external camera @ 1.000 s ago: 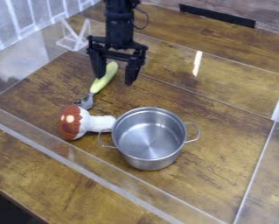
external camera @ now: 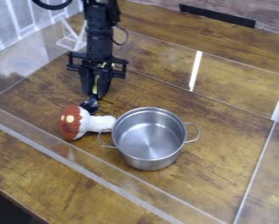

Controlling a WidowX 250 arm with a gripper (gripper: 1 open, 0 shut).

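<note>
The black gripper (external camera: 97,73) reaches down from the top over the wooden table, left of centre. It is shut on something at its fingertips, low on the table; the object is mostly hidden by the gripper, with a pale green bit showing, apparently the long green item. Just below the fingers a small dark piece (external camera: 90,106) shows. A red-and-white toy mushroom (external camera: 77,122) lies on its side in front of the gripper. A steel pot (external camera: 149,138) with two handles stands to the right of the mushroom.
Bare table (external camera: 212,70) spreads to the right and behind. Clear transparent edges or panels run along the left and right sides. A thin white strip (external camera: 195,70) lies right of the gripper.
The gripper has moved left and toward the camera, down over the green item, which is now mostly hidden. The mushroom and pot have not moved.
</note>
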